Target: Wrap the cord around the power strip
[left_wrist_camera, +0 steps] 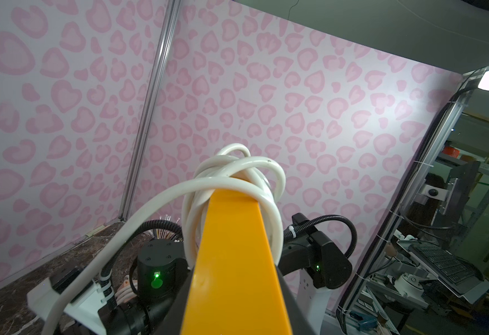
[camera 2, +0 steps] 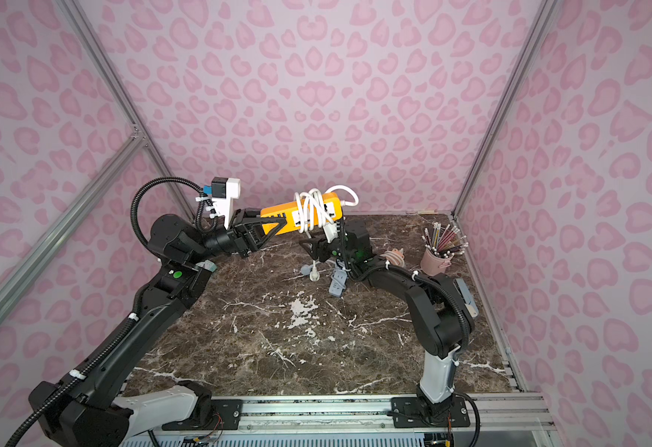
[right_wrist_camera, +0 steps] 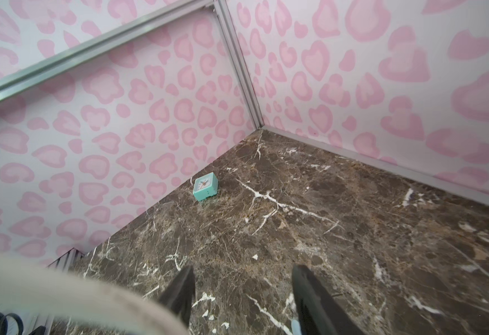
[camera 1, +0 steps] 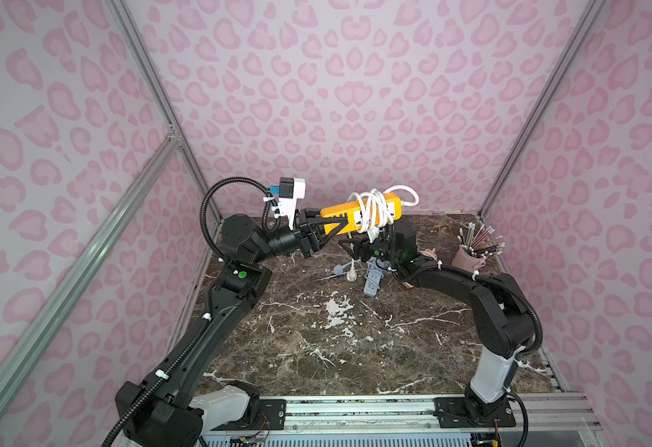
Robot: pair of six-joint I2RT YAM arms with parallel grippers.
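My left gripper (camera 1: 320, 229) is shut on the orange power strip (camera 1: 337, 216), holding it raised and tilted slightly up to the right. Several loops of white cord (camera 1: 373, 208) are wound around the strip, with one loop rising above its far end. The free plug (camera 1: 351, 272) hangs below. My right gripper is below the strip, its fingers apart; whether anything is between them is unclear, though none shows in the right wrist view, where a blurred white cord (right_wrist_camera: 76, 296) crosses the lower left.
A grey power strip (camera 1: 373, 279) lies on the marble table (camera 1: 311, 327). A pink cup of sticks (camera 1: 469, 257) stands back right. A small turquoise clock (right_wrist_camera: 204, 186) lies at the left. The front of the table is clear.
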